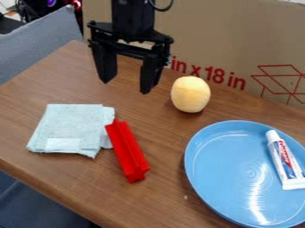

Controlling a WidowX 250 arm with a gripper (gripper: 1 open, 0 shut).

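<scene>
My black gripper (pixel 127 73) hangs open above the back of the wooden table, nothing between its fingers. To its right a pale yellow round object (pixel 191 93) stands on the table. A folded light blue cloth (pixel 70 129) lies at the front left, with a red bar-shaped object (pixel 127 150) just right of it. A blue plate (pixel 233 187) sits at the right, holding a toothpaste tube (pixel 286 160).
A cardboard box (pixel 238 44) stands along the back of the table. A grey padded surface (pixel 36 49) is beyond the left edge. The table's middle and back left are clear.
</scene>
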